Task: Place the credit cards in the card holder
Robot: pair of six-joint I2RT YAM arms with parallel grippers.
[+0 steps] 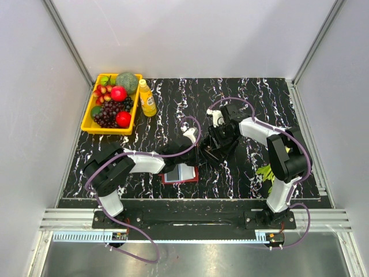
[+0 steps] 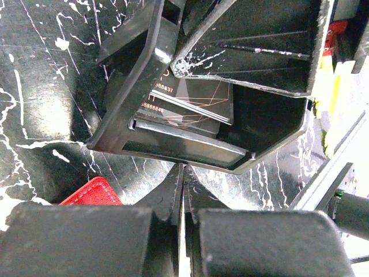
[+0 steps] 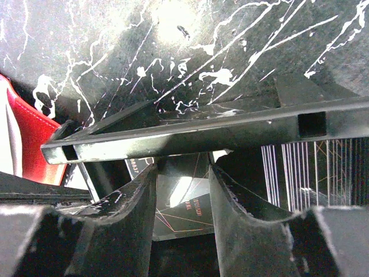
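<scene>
The black card holder (image 1: 210, 151) sits between both grippers; in the left wrist view its frame (image 2: 202, 144) holds dark cards (image 2: 196, 101) with gold lines and numbers in one compartment. My left gripper is shut at the holder's near edge, nothing visible between its fingers. My right gripper reaches over the holder, fingertips close together over a dark card (image 3: 181, 213) inside; whether it grips the card I cannot tell. A red case (image 3: 31, 133) with pale cards, also seen at the table front (image 1: 180, 179), lies under the left arm.
A yellow fruit tray (image 1: 89, 121) and a yellow bottle (image 1: 147, 101) stand at the back left. Bananas (image 1: 265, 173) lie at the right behind the right arm. The back middle of the marble table (image 1: 207, 92) is clear.
</scene>
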